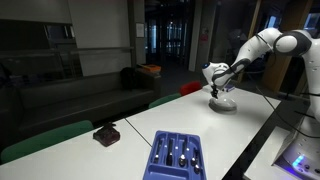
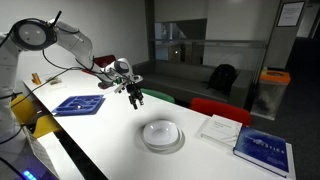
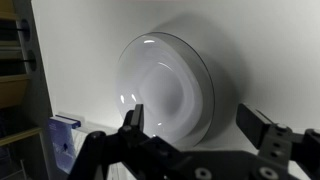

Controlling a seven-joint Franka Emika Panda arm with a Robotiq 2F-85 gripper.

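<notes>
A round white bowl (image 3: 165, 88) fills the middle of the wrist view, its hollow side showing. In exterior view 2 the bowl (image 2: 161, 132) rests on a wider grey round base on the white table. My gripper is open, its dark fingertips set wide apart at the bottom of the wrist view, with nothing held between them. In exterior view 2 my gripper (image 2: 135, 101) hangs above the table, to the upper left of the bowl. From exterior view 1 the gripper (image 1: 213, 93) overlaps the bowl's left side, so the gap between them is hard to judge.
A blue tray (image 1: 150, 171) with several utensils lies at the table's near side. Left of it sits a small dark object (image 1: 106, 136). White papers (image 2: 220, 130) and a blue book (image 2: 262, 147) lie right of the bowl. Between tray and bowl the table is bare.
</notes>
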